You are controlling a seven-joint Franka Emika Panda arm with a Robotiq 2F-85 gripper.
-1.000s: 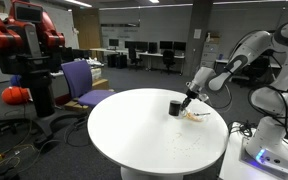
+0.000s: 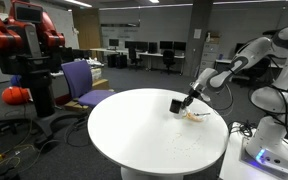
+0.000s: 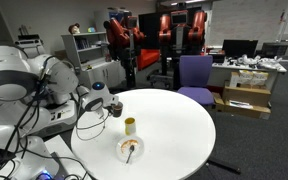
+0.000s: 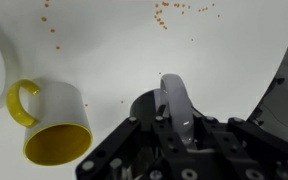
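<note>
A dark mug (image 2: pixel 176 105) is at my gripper (image 2: pixel 188 98), looking tilted and slightly raised in exterior view 1. In exterior view 2 the dark mug (image 3: pixel 116 110) shows just under the gripper (image 3: pixel 113 103), near the table's far left side. Seen from the wrist, the gripper is shut on a pale grey strip, apparently the mug's handle; the mug's black round opening (image 4: pixel 142 106) shows beside it. The gripper's own body hides the mug's lower part.
A white mug (image 4: pixel 59 108) with yellow inside and a yellow handle stands close by. A white plate (image 3: pixel 131 155) with a fork lies nearer the front. Orange crumbs (image 4: pixel 163 15) are scattered on the white table (image 2: pixel 134 135), otherwise widely clear.
The dark mug stood upright about a second ago and now looks tilted and slightly higher. The gripper has moved a little with it.
</note>
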